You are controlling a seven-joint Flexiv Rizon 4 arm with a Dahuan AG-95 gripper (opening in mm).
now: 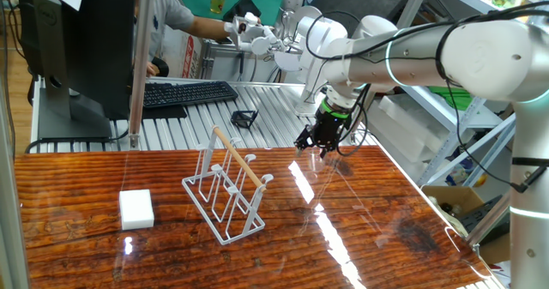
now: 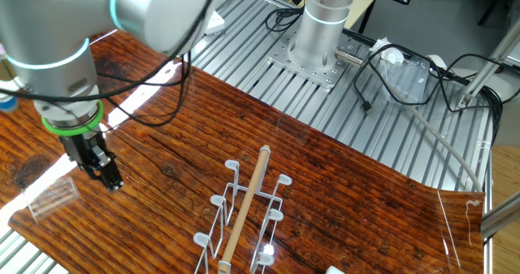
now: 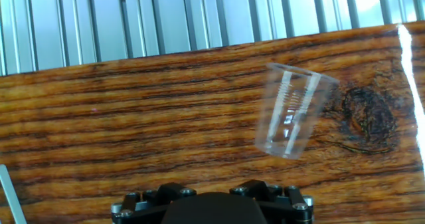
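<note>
A clear plastic cup lies on its side on the wooden tabletop, ahead and to the right of my gripper in the wrist view. In exterior view 2 the same cup rests left of the gripper, apart from it. My gripper hangs over the table's far side with its two fingers spread, nothing visible between them. From exterior view 1 the arm's end largely hides the cup. A white wire rack with a wooden top bar stands mid-table, its hooks bare.
On the left of the table sits a white block. Behind the wood runs a ribbed metal surface with a keyboard and a monitor. Open wood surrounds the cup. Cables hang along the arm.
</note>
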